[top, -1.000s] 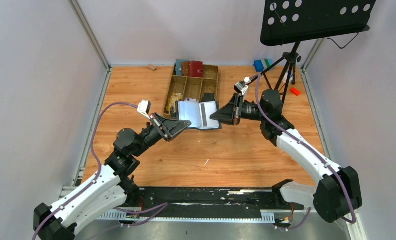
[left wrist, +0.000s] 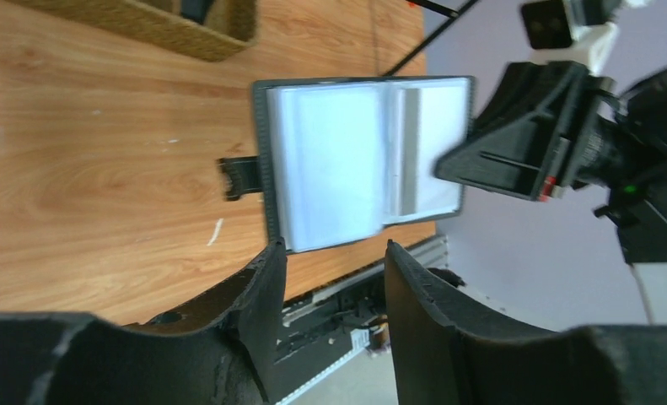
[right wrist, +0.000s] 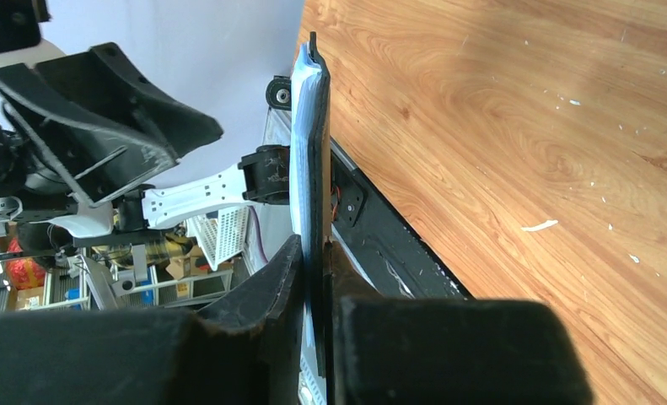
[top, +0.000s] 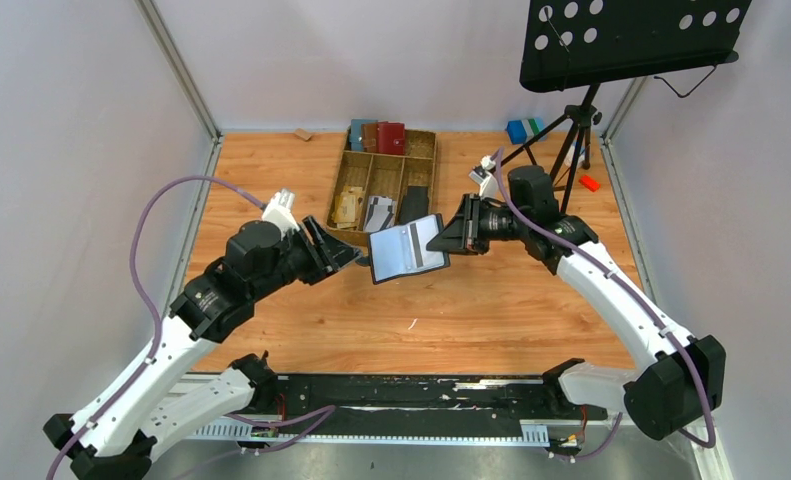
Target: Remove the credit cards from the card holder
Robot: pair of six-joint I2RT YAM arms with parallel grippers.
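An open dark card holder (top: 391, 255) with clear sleeves and a strap tab hangs above the table in my right gripper, which is shut on its edge. In the left wrist view its pale sleeves (left wrist: 330, 160) face the camera. My left gripper is open and empty, just left of the holder, its fingers pointing toward it. In the right wrist view the holder stands edge-on between the fingers.
A wooden compartment box (top: 421, 145) with several wallets and cards stands at the back middle. A black music stand (top: 631, 50) is at the back right, near a small red object (top: 588, 182). The front of the table (top: 401, 330) is mostly clear.
The holder has moved toward the front of the table with my right gripper and turned slightly. My left arm has drawn back to the left, away from the holder's edge.
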